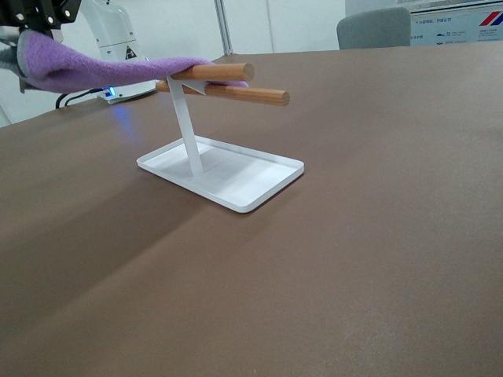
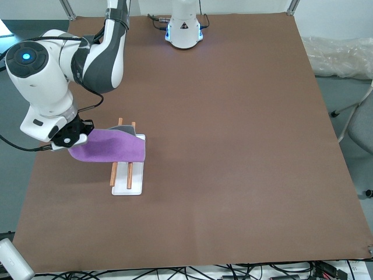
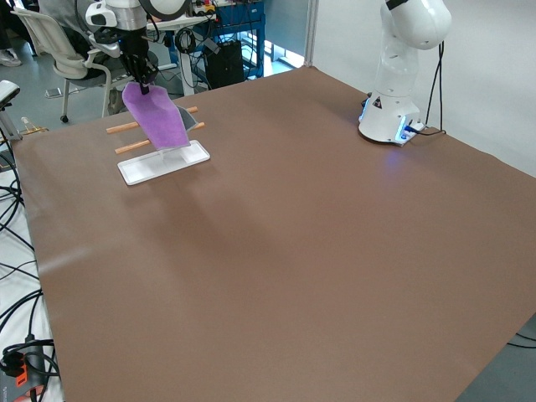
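Note:
A purple cloth (image 2: pixel 108 146) lies draped over the two wooden bars (image 1: pixel 245 96) of a white stand with a flat tray base (image 1: pixel 259 177). Its end stretches toward my gripper (image 3: pixel 142 84), which is dark and sits at the cloth's upper end. In the top view that end (image 1: pixel 55 63) rises to the gripper at the upper left, with grey material beside it. The fingers seem closed on the cloth's end, though they are mostly hidden.
My own white robot arm (image 2: pixel 184 32) stands at the table's far edge. The brown tabletop (image 2: pixel 239 163) is otherwise clear. Cables run along the edge, and chairs stand beyond the table.

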